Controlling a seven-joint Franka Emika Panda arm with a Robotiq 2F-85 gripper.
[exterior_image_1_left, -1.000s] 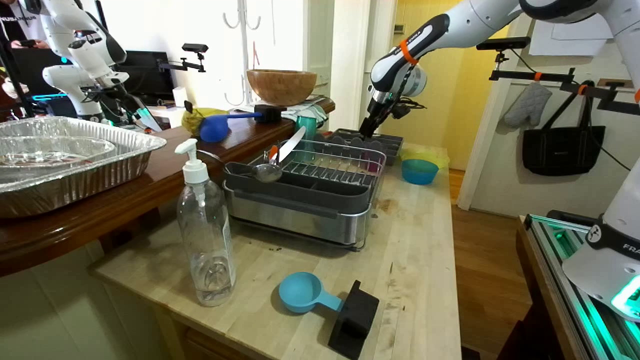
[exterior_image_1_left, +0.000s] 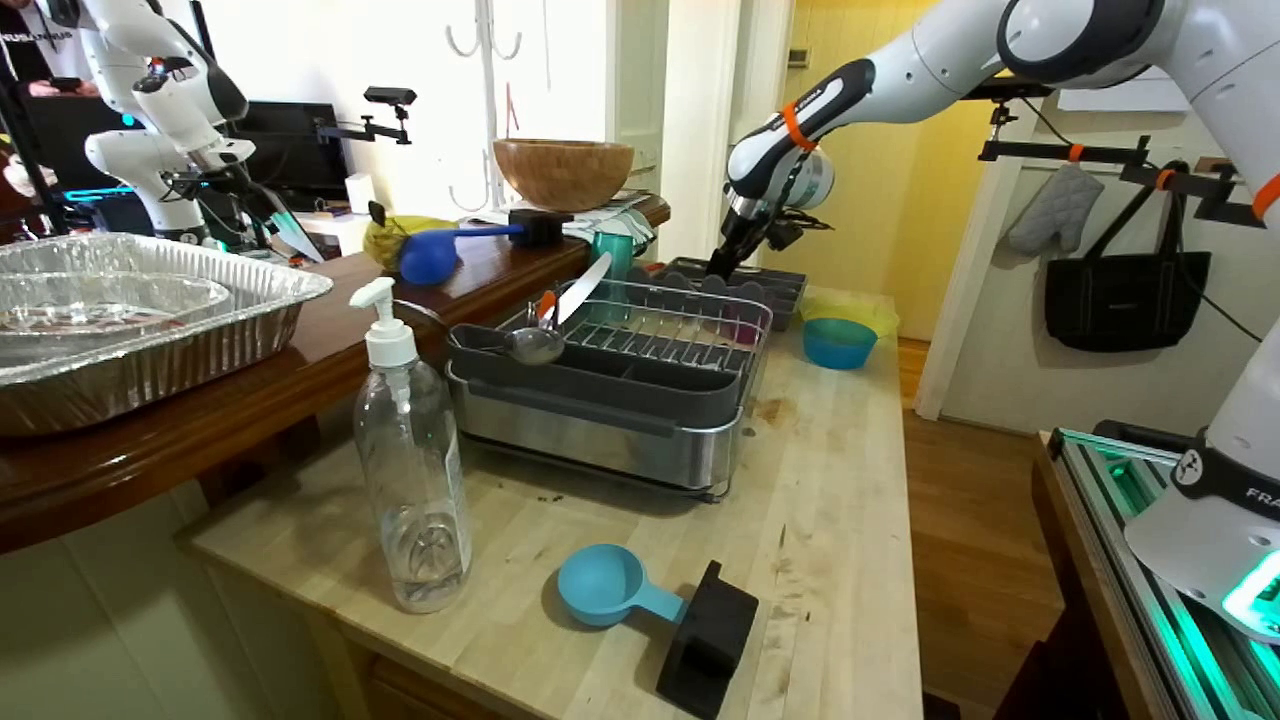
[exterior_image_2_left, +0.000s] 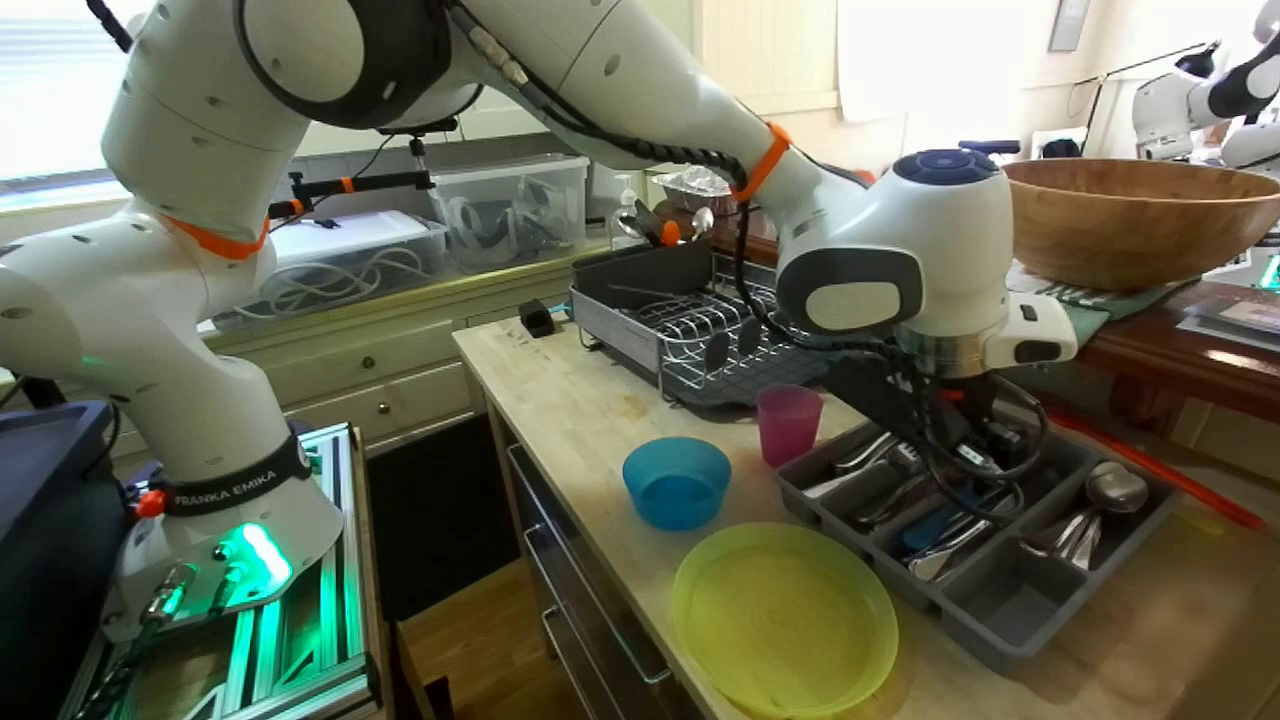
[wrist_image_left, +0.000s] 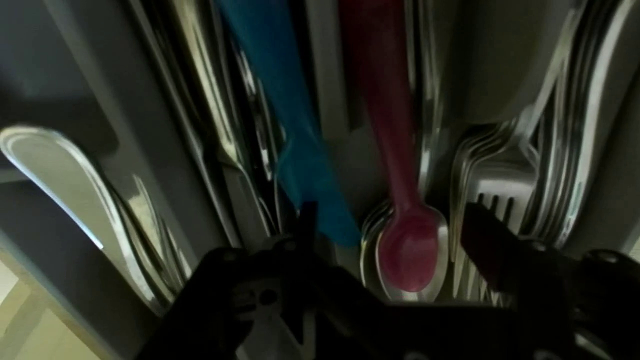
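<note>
My gripper hovers low over the grey cutlery tray (exterior_image_2_left: 1020, 618), with its dark fingers parted. In the wrist view a red spoon (wrist_image_left: 409, 252) lies on metal spoons between the fingers, and I cannot tell whether either finger touches it. Left of it is a blue utensil (wrist_image_left: 309, 168), its lower end near the left finger. Metal forks (wrist_image_left: 501, 180) lie under and beside the right finger. The second exterior view shows the arm reaching down into the tray, where cables hide the fingertips.
A pink cup (exterior_image_2_left: 788, 425), a blue bowl (exterior_image_2_left: 677, 482) and a yellow plate (exterior_image_2_left: 786, 624) stand beside the tray. The dish rack (exterior_image_1_left: 600, 414) is close by. A wooden bowl (exterior_image_2_left: 1140, 222) sits on the raised ledge. A soap bottle and a blue scoop with a black block lie along the front.
In the first exterior view, the arm has moved down and slightly left, bringing the gripper lower over the tray. The objects on the counter look unmoved.
</note>
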